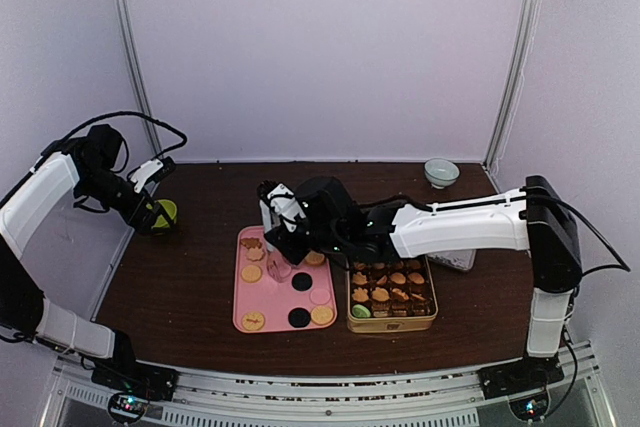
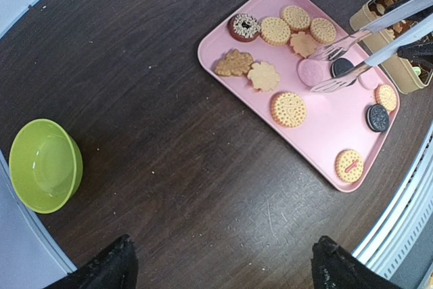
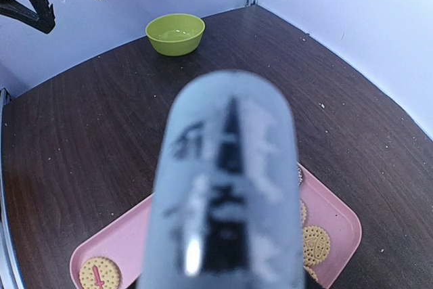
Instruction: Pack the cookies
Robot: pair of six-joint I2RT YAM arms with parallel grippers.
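Note:
Over the pink tray [image 1: 270,312], my right gripper [image 1: 281,217] stands open, with metal tongs [image 2: 394,47] at its fingers. Their two fork-like tips [image 2: 331,84] are spread apart above the pink round cookie [image 2: 311,72] and a nearby dark sandwich cookie [image 2: 342,68]. Other cookies lie on the tray: a sprinkled ring [image 2: 244,27], a flower-shaped one [image 2: 264,76] and several pale round ones. Beside the tray is the tin [image 1: 392,325], filled with several brown cookies in its compartments. Open and empty, my left gripper hangs at the far left.
A green bowl [image 2: 46,166] stands by the left edge, under the left arm. At the back right sits a pale bowl [image 1: 441,173]. The right arm passes over the tin's back part. Bare table lies between the green bowl and the tray.

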